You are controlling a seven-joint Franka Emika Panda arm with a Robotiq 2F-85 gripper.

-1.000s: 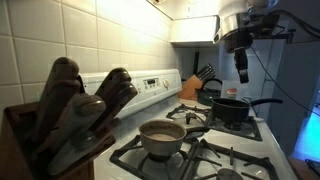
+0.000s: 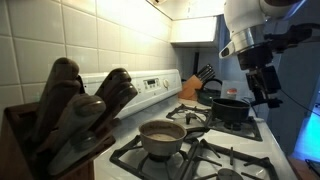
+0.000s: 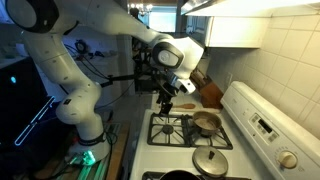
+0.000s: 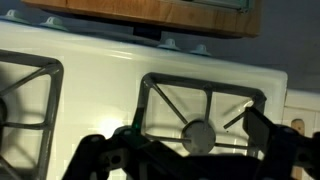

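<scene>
My gripper [image 2: 264,98] is open and empty, pointing down above the stove's front side. In exterior view 2 the gripper [image 3: 170,108] hangs over the bare front burner, left of the brown-lined pot [image 3: 207,122]. Between the spread fingers in the wrist view, only an empty grate [image 4: 198,130] and white stovetop show. The pot [image 2: 162,138] sits on the back burner closest to the knife block. Further along are a flat lid [image 3: 210,160] and a black pot [image 2: 230,109] with a long handle.
A wooden knife block [image 2: 55,130] with several handles stands at the near left in exterior view 1. The stove's control panel [image 2: 150,92] rises along the tiled wall. Knobs [image 4: 120,30] line the front edge. A kettle [image 2: 208,92] stands beyond the stove.
In exterior view 1 the arm has come nearer to the camera and lower, with the gripper shifting slightly right, away from above the black pot. The pots have not moved.
</scene>
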